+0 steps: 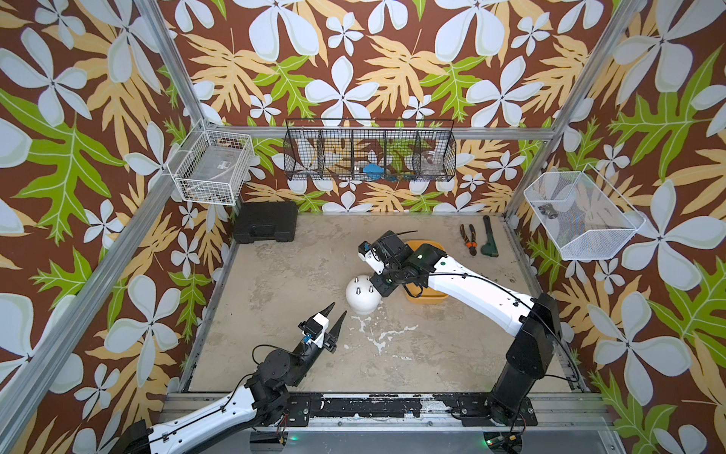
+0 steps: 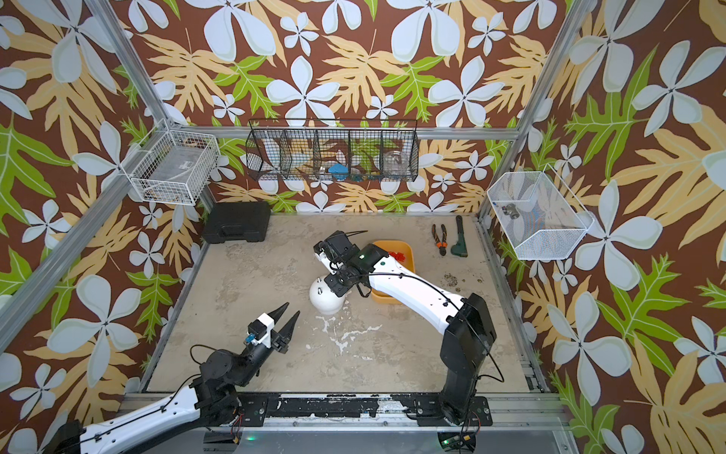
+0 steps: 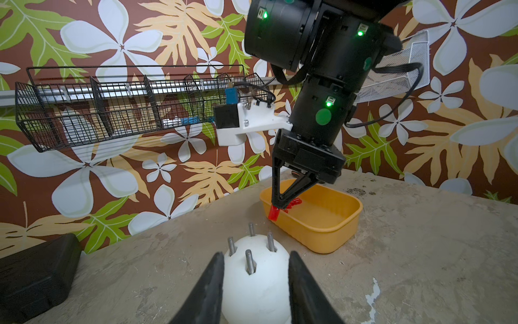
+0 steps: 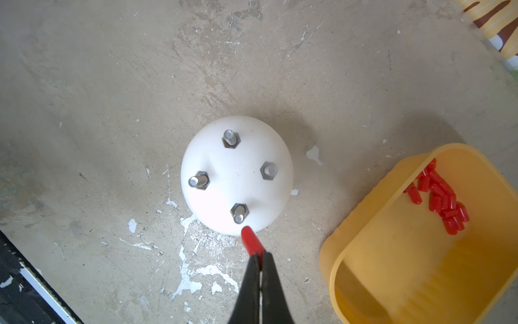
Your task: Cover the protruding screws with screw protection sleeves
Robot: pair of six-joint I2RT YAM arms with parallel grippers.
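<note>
A white dome [image 4: 237, 167] with several upright metal screws stands mid-table, all bare in the right wrist view. Above and beside it, my right gripper is shut on a red sleeve, which projects beyond the fingertips and is apart from the screws in the left wrist view. The nearest screw [image 4: 239, 214] lies just past the sleeve's tip in the right wrist view. My left gripper [image 1: 338, 308] stands apart at the dome's front left, open and empty, its fingers pointing toward the dome. More red sleeves [image 4: 442, 197] lie in the yellow bin [image 4: 350, 237].
The yellow bin sits right of the dome under the right arm. Pliers [image 1: 470, 239] and a green-handled tool [image 1: 488, 237] lie at the back right, a black case [image 1: 264, 221] at the back left. Baskets hang on the walls. The middle of the table's left side is clear.
</note>
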